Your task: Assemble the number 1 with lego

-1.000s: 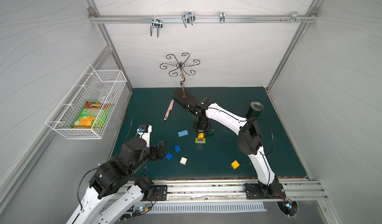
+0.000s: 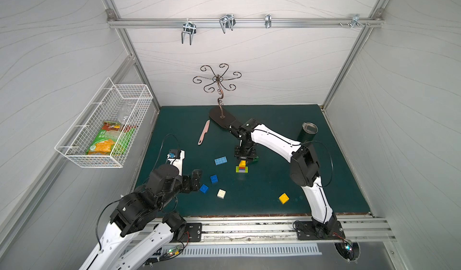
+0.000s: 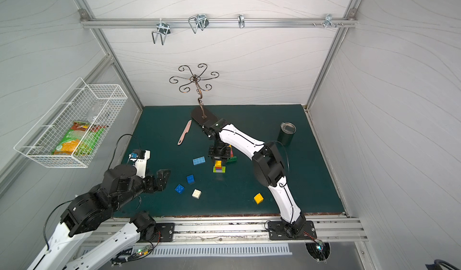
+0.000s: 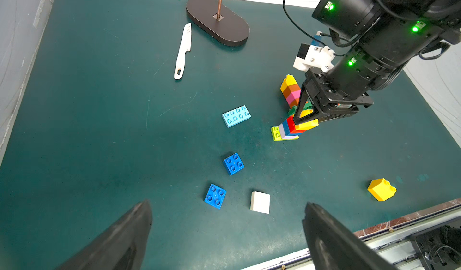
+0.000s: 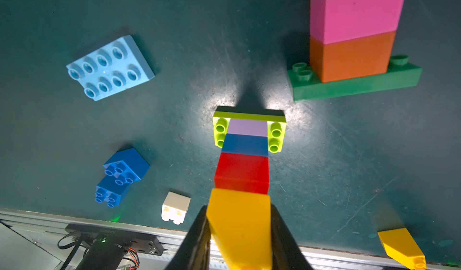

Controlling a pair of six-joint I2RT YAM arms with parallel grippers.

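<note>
A lime-green base plate (image 5: 220, 142) lies on the table, carrying a stack of a lilac brick (image 5: 247, 127), a blue brick (image 5: 245, 145), a red brick (image 5: 242, 171) and, on top, a yellow brick (image 5: 241, 222). On either side of that yellow brick are the fingers of my right gripper, shut on it. Whether the yellow brick is fully pressed onto the red one cannot be told. My left gripper hangs open over the near left side, empty. Loose on the table are a light-blue brick (image 4: 236, 116), two dark-blue bricks (image 4: 233, 164), a white brick (image 4: 260, 201) and a yellow brick (image 4: 381, 189).
Close behind and right of the stack stands another tower on a green plate (image 5: 355, 82), with orange and pink bricks (image 5: 357, 13). A knife (image 4: 183, 51), a metal stand base (image 4: 218, 20) and a dark can (image 3: 286, 134) lie farther back.
My right gripper has shifted very slightly to the right at the stack. The left arm and loose bricks look practically unchanged.
</note>
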